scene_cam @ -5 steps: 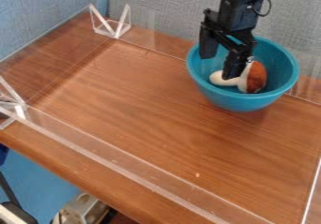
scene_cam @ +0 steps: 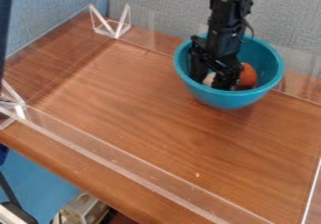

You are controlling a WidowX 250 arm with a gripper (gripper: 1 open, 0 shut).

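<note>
A teal bowl (scene_cam: pixel 228 97) stands at the back right of the wooden table. My black gripper (scene_cam: pixel 216 70) reaches down from above into its left middle, among the contents. An orange-red rounded object (scene_cam: pixel 247 76) lies in the bowl just right of the fingers, and a pale item beside it is mostly hidden by them. I cannot tell whether the fingers hold anything.
The wooden table (scene_cam: pixel 131 134) is clear to the left and front. White wire frames (scene_cam: pixel 111 22) stand at the back left and left edge. Clear barriers line the edges, with a wall behind.
My gripper has moved lower into the bowl, now covering much of the pale item. The bowl has shifted a little to the left.
</note>
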